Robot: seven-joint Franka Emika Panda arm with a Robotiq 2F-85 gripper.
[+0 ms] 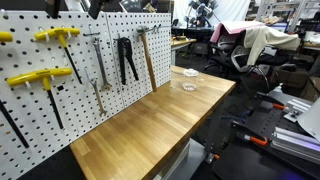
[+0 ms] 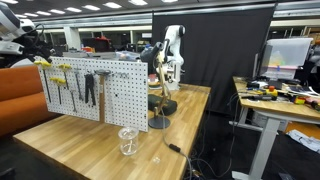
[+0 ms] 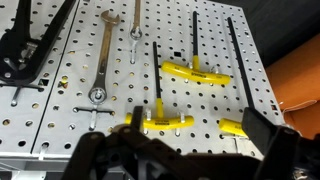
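Note:
In the wrist view my gripper stands open in front of the white pegboard [image 3: 215,125], its dark fingers spread wide with nothing held. Between and around them hang yellow T-handled tools: one T-handle [image 3: 160,123] partly behind the left finger, another T-handle [image 3: 195,72] higher up, and a third handle [image 3: 232,128] close to the right finger. Left of these are a combination wrench [image 3: 104,55], a smaller wrench [image 3: 136,25] and black-handled pliers [image 3: 22,42]. Exterior view 1 shows only dark parts of the gripper at its top edge, above the yellow handles.
A hammer [image 1: 148,62] hangs at the board's far end. The wooden bench [image 1: 140,130] below is mostly clear, with a clear glass container [image 2: 128,142] on it. An orange surface [image 3: 297,72] lies beyond the pegboard's edge.

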